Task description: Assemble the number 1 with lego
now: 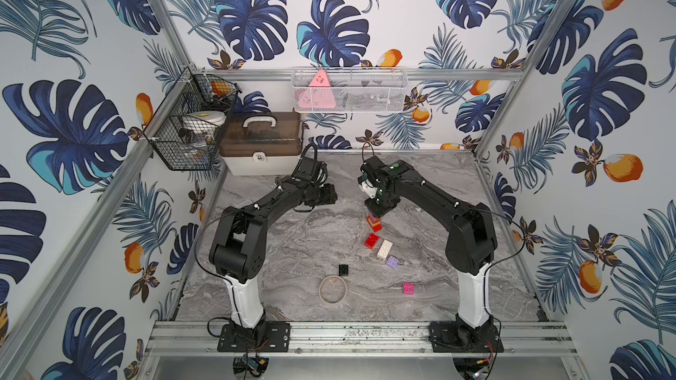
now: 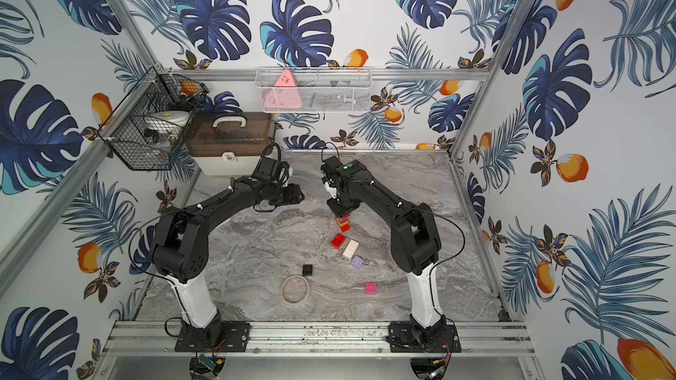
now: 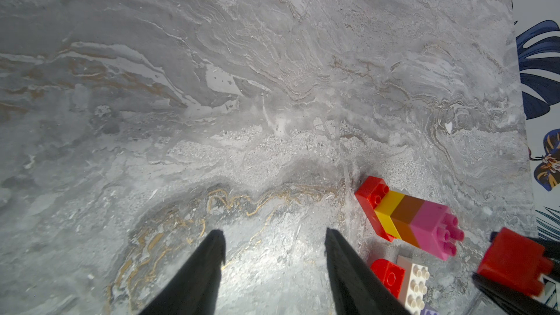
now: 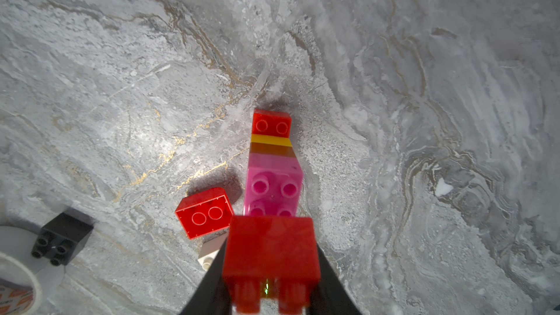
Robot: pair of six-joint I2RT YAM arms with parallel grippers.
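A stack of red, yellow, orange and pink bricks (image 3: 408, 215) stands on the table at the centre, pink with studs toward my right gripper (image 1: 373, 207). That gripper has a red brick (image 4: 270, 250) between its fingers, held just over the pink end of the stack. Whether it touches the stack I cannot tell. My left gripper stands open and empty, left of and behind the stack. Loose on the table lie a red brick (image 4: 204, 213), a white brick (image 1: 383, 249), a purple brick (image 1: 392, 261), a pink brick (image 1: 407, 287) and a black brick (image 1: 343, 268).
A round ring-shaped object (image 1: 333, 276) lies at the front. A storage box (image 1: 260, 162) stands at the back left, with wire baskets on the walls above. The back right of the table is clear.
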